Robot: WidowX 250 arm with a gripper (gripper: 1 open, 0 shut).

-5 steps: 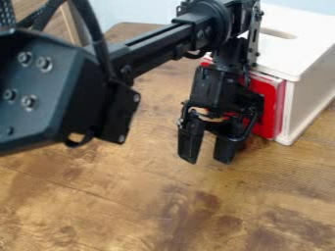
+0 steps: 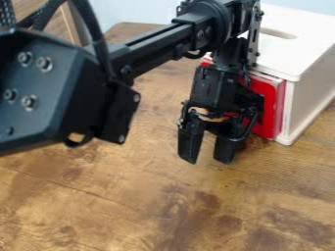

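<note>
My black gripper hangs above the wooden surface in front of a white box with a red front panel. Its two fingers point downward with a gap between them, and I see nothing held in that gap. The gripper and wrist hide much of the red panel.
The wooden tabletop is bare in the foreground and to the left below the arm. The large black arm housing fills the upper left. The box takes up the upper right, with a slot in its top.
</note>
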